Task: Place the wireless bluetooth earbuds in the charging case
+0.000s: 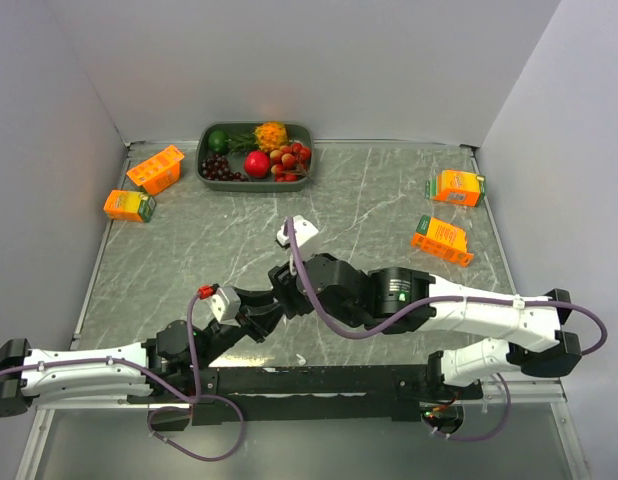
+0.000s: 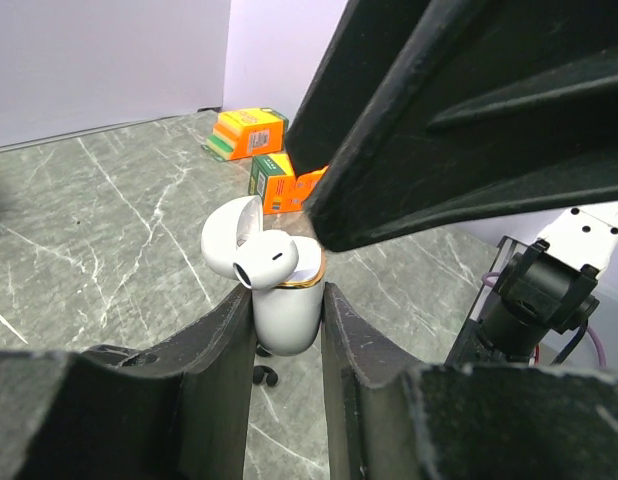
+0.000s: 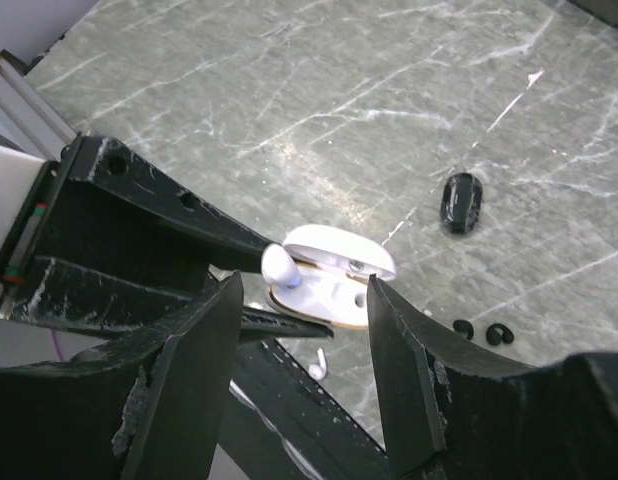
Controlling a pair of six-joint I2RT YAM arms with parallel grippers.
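Note:
My left gripper is shut on the white charging case (image 2: 286, 315), whose lid stands open. An earbud (image 2: 266, 259) sits at the case's front, partly over its opening. In the right wrist view, that earbud (image 3: 280, 266) is at the left end of the open case (image 3: 329, 295), beside the left gripper's fingers. My right gripper is open above the case, its black fingers close over it in the left wrist view. A second small white earbud (image 3: 318, 365) lies on the table below the case.
Black ear tips (image 3: 498, 333) and a small black object (image 3: 461, 203) lie on the marble table (image 3: 489, 90). A tray of fruit (image 1: 227, 176) is at the back; orange boxes (image 1: 457, 188) stand at both sides.

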